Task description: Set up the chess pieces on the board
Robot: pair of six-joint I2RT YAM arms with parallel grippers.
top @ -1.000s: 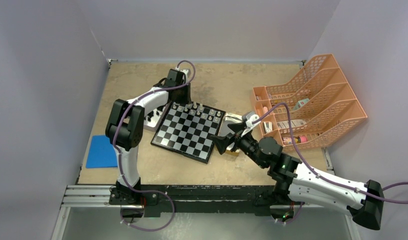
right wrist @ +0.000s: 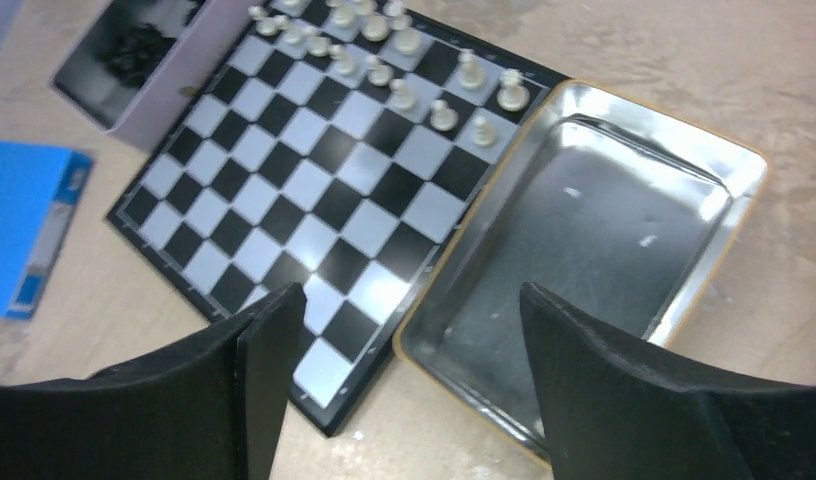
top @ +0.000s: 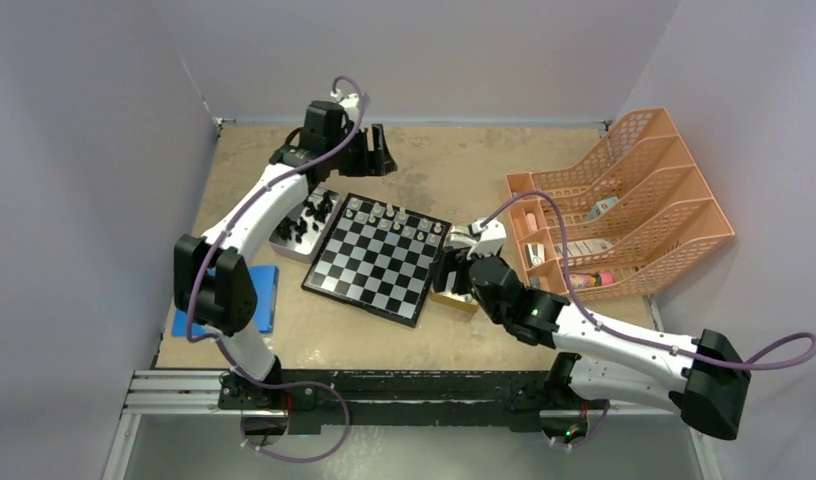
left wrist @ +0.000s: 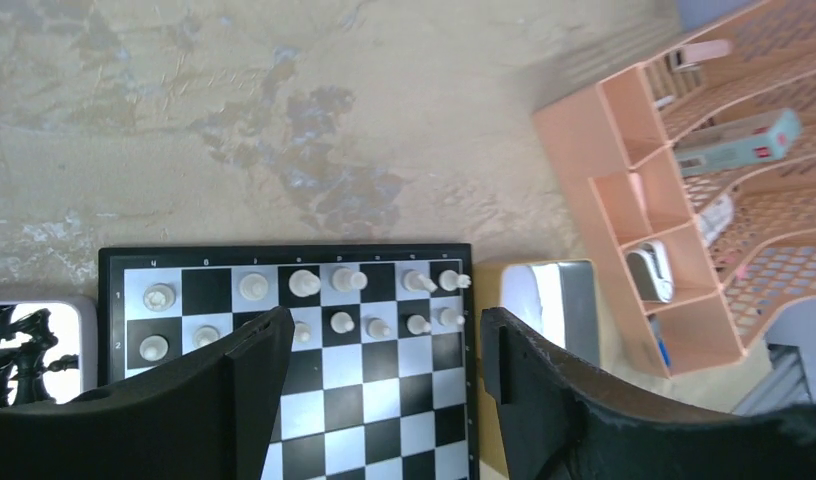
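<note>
The chessboard [top: 374, 265] carries white pieces in two rows along its far edge. In the left wrist view, bare squares show between back-row pieces such as the one at the left corner [left wrist: 158, 297]; part of the front row is hidden by a finger [left wrist: 252, 375]. Black pieces [top: 306, 218] lie jumbled in a grey tray left of the board. My left gripper [top: 382, 150] is beyond the board's far edge, fingers apart and empty. Over the board's right side and the box there, my right gripper [top: 448, 268] also stands open, holding nothing.
The metal-coloured box [right wrist: 624, 225] against the board's right side looks empty. An orange basket organizer [top: 624, 210] stands farther right. On the left lies a blue flat object [top: 265, 297]. Bare table [top: 464, 155] stretches behind the board.
My left arm has drawn up and away from the board's far left pieces, its gripper turning. The right gripper has shifted slightly up and turned. The pieces on the board look unmoved.
</note>
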